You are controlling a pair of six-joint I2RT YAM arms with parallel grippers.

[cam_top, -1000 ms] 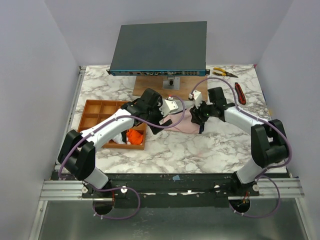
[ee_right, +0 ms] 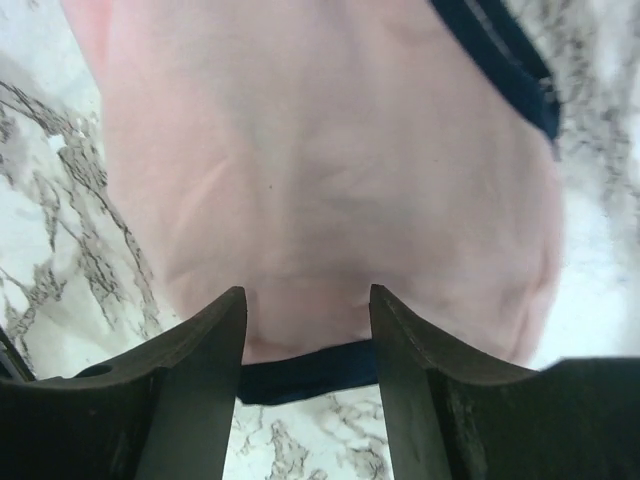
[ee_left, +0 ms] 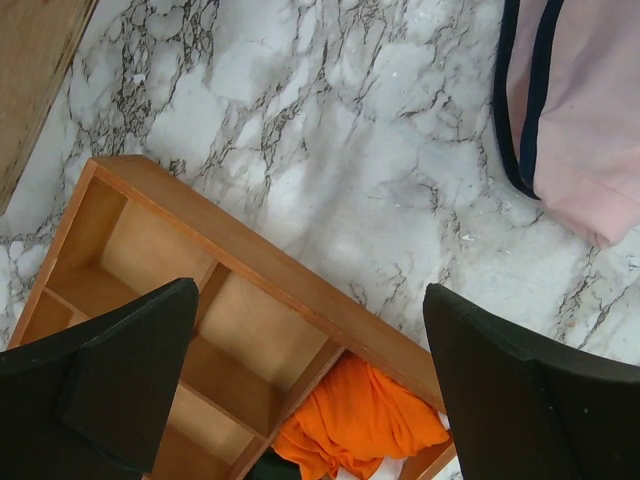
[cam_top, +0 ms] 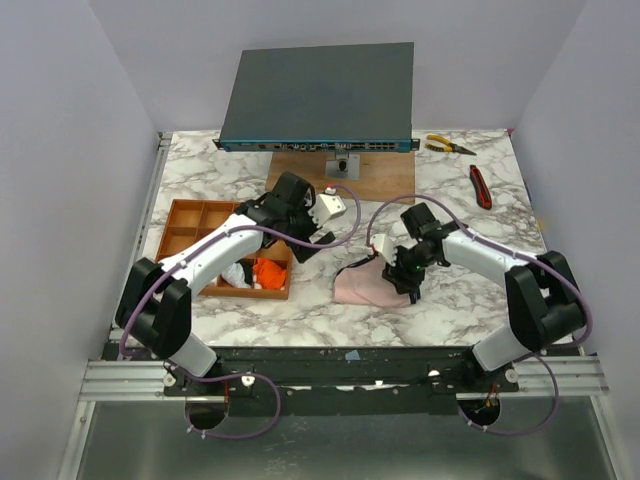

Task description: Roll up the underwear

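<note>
The pink underwear (cam_top: pixel 370 285) with dark navy edging lies spread on the marble table, in front of the wooden board. In the left wrist view one corner of the underwear (ee_left: pixel 590 120) shows at the upper right. My right gripper (cam_top: pixel 408 290) is over its right end. In the right wrist view the fingertips of my right gripper stand part open, with the navy band (ee_right: pixel 310 373) and pink cloth (ee_right: pixel 330 200) showing between them. Whether they pinch the cloth is not clear. My left gripper (cam_top: pixel 318 247) hangs wide open and empty between the box and the underwear.
A wooden compartment box (cam_top: pixel 168 250) at the left holds orange cloth (cam_top: pixel 268 274) and white cloth. A rack-mount network unit (cam_top: pixel 320 95) stands on a wooden board at the back. Pliers (cam_top: pixel 450 145) and a red cutter (cam_top: pixel 480 187) lie at the far right.
The underwear has come toward the front edge together with my right gripper, and it now lies clear of the board. My left arm has barely moved.
</note>
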